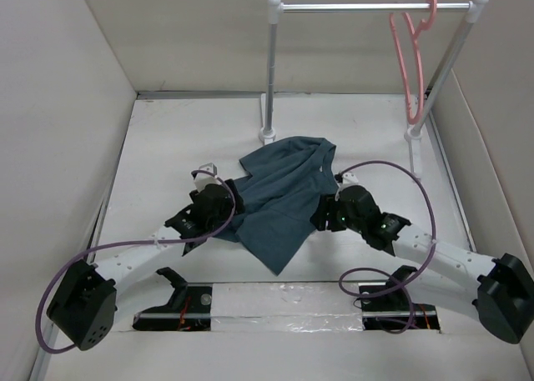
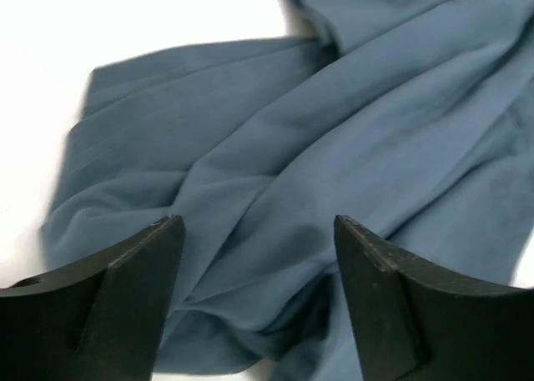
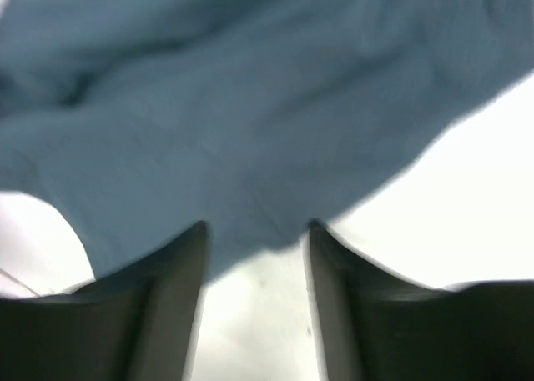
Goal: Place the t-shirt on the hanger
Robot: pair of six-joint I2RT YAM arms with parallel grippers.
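Observation:
A dark teal t-shirt (image 1: 279,198) lies crumpled on the white floor in the top view, filling much of both wrist views (image 2: 275,181) (image 3: 250,114). My left gripper (image 1: 219,191) stands open over its left part, fingers spread above the folds. My right gripper (image 1: 325,210) is open at the shirt's right edge, above the border of cloth and bare surface. A pink hanger hangs at the right end of the rail (image 1: 367,7), empty of cloth.
The white rack's upright (image 1: 270,72) stands behind the shirt, with a second upright at the right. Bare floor (image 1: 154,147) shows to the left. Walls close in both sides.

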